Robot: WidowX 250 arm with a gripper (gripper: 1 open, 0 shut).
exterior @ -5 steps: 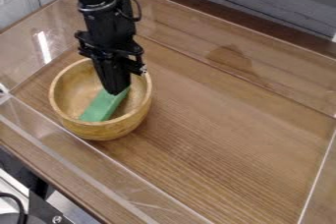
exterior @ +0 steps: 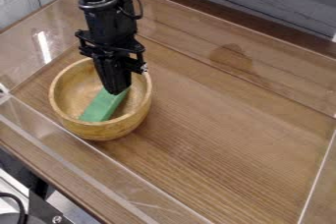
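A round tan bowl [exterior: 136, 118] sits on the wooden table at the left, with a green oblong object [exterior: 102, 109] lying inside it. My black gripper [exterior: 120, 81] comes down from the top over the back of the bowl, its lower end just above the green object. Whether the fingers are open or shut, and whether anything is between them, I cannot tell.
The wooden table [exterior: 237, 140] is clear across the middle and right. Its edges show at the upper right and at the lower left, where a black cable lies.
The gripper has shifted very slightly; the bowl and the green object look almost the same.
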